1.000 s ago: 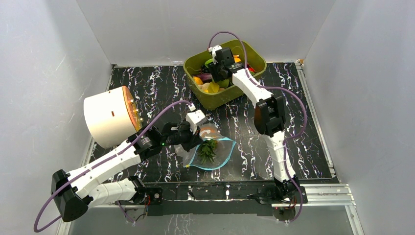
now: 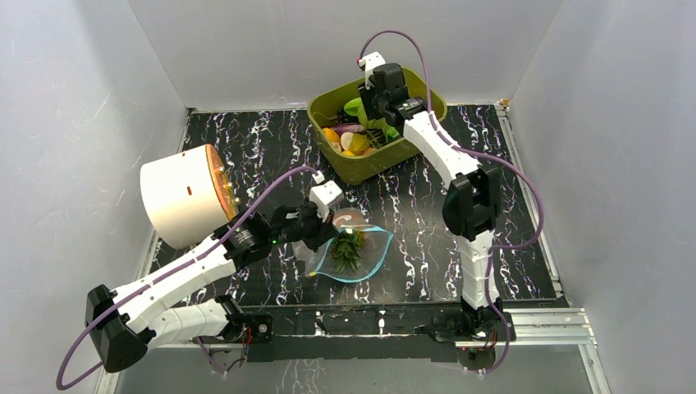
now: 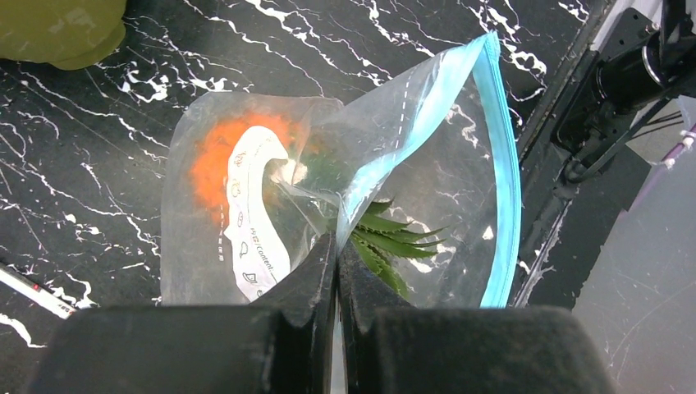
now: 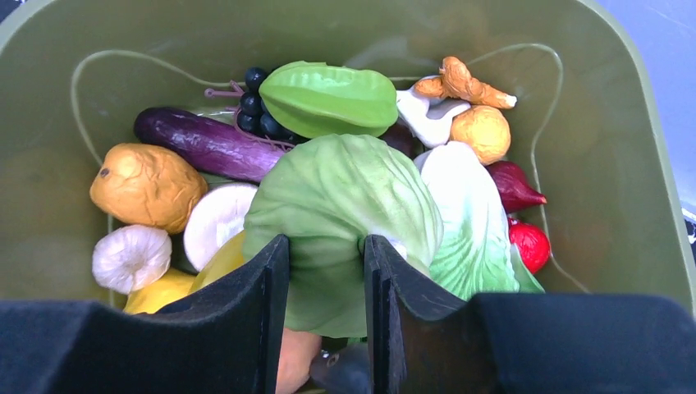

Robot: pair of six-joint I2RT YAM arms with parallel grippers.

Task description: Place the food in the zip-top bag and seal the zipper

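Note:
In the left wrist view, my left gripper is shut on the upper edge of the zip top bag (image 3: 213,164), whose blue zipper (image 3: 501,205) gapes on the right; green spiky leaves (image 3: 394,242) lie inside. My right gripper is over the olive bin (image 4: 624,148), its fingers around the middle of a green cabbage (image 4: 345,180), apparently holding it above the other food: starfruit (image 4: 328,94), eggplant (image 4: 189,139), garlic (image 4: 131,258) and more.
A white cylinder (image 2: 180,194) stands at the left of the dark marble table. Bare table lies right of the bag.
My right arm has risen and shifted slightly toward the top right of the top view, with the green cabbage coming up under it. The left arm has stayed still.

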